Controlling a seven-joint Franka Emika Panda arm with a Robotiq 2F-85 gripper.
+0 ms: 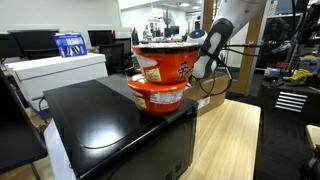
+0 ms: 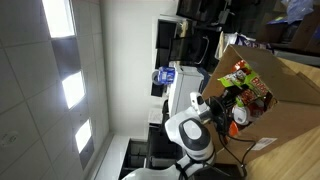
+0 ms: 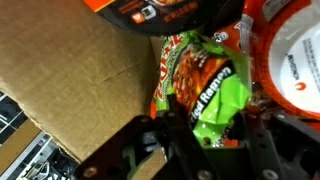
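A crinkled green and red packet [image 3: 205,85] with "Ramen" lettering stands between the fingers of my gripper in the wrist view. The fingers are shut on its near end. In the second exterior view, a green and red packet [image 2: 239,75] shows at my gripper [image 2: 229,97], over the open cardboard box [image 2: 285,85]. From the first exterior view, only the white arm [image 1: 207,58] is clear; the stacked red bowls hide part of the box and the gripper area.
Around the packet in the box are a black-lidded container [image 3: 150,12] and a red-and-white round container [image 3: 295,55]. Cardboard wall [image 3: 75,75] lies close on the left. Stacked red bowls [image 1: 160,75] stand on a black surface [image 1: 95,110]. The wooden tabletop [image 1: 230,140] is bare in front.
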